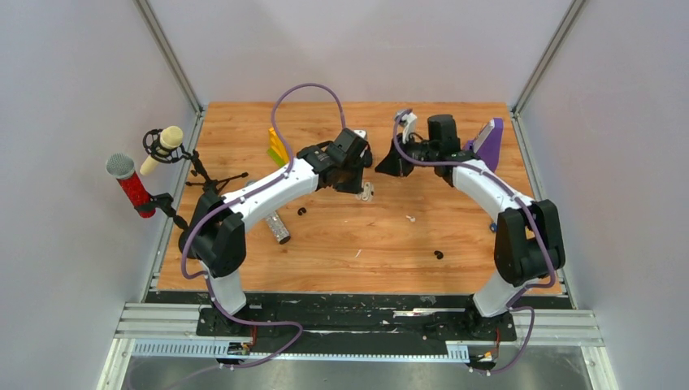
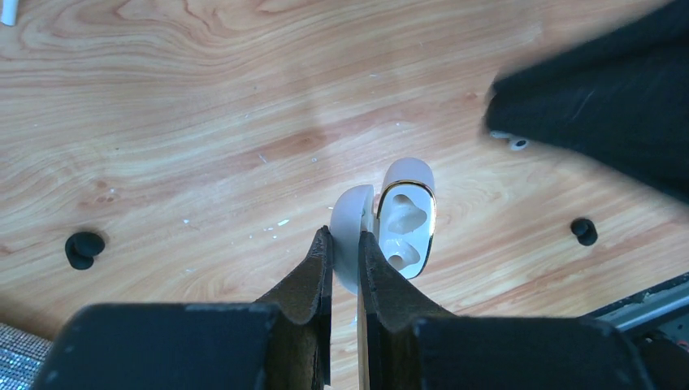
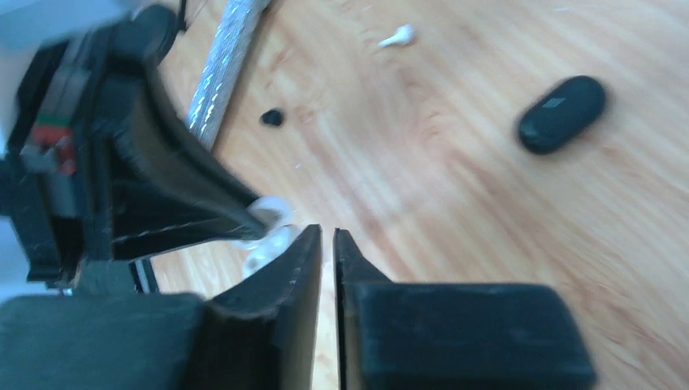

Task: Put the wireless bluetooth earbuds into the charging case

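Observation:
The white charging case is open, lid beside it, with two recesses showing in the left wrist view. My left gripper is shut on it, above the table centre. My right gripper is just right of it, blurred in the left wrist view, its fingertips a narrow gap apart with nothing seen between them. A small white earbud lies on the wood in the right wrist view.
Small black pieces lie on the table. A black oblong case, a glittery cylinder, a yellow object and a purple object surround the arms. The front middle is largely clear.

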